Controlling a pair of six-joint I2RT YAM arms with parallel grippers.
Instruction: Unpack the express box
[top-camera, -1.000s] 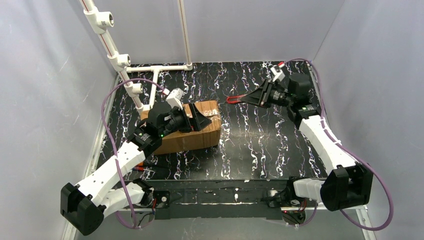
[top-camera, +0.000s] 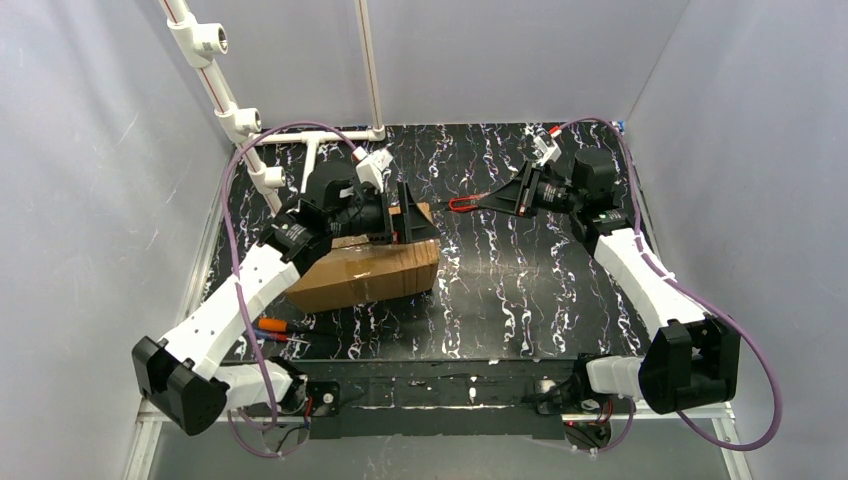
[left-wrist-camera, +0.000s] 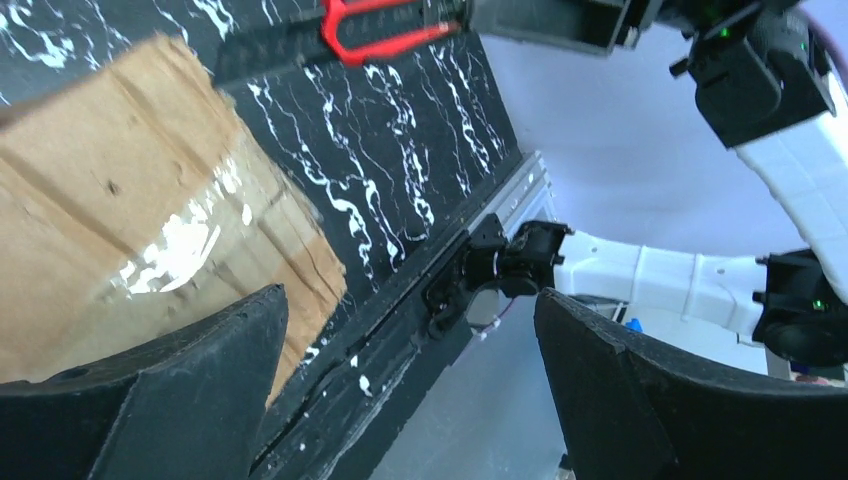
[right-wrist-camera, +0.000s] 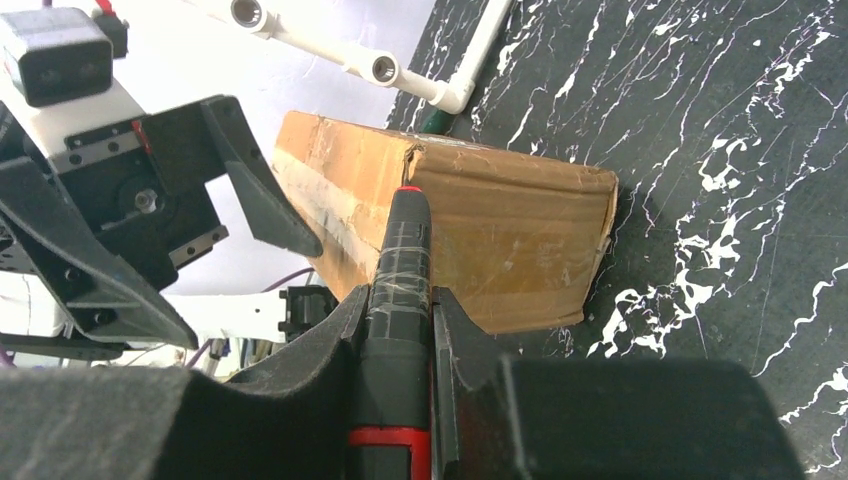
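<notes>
The cardboard express box (top-camera: 360, 280) lies taped on the black marble table, left of centre; in the right wrist view the box (right-wrist-camera: 510, 240) shows a taped seam with a slit. My left gripper (top-camera: 405, 215) is over the box, its fingers apart with nothing visible between them. My right gripper (top-camera: 485, 200) is shut on a black and red cutting tool (right-wrist-camera: 395, 350), whose tip points at the box's seam. In the left wrist view that tool's blade (left-wrist-camera: 270, 55) reaches to the box's edge.
White pipe framework (top-camera: 340, 135) stands along the back and left of the table. Hand tools with orange and blue handles (top-camera: 275, 326) lie at the front left. The table's middle right is clear.
My left gripper has risen and shifted right and toward the back over the box. The right arm has barely moved, with the tool still held.
</notes>
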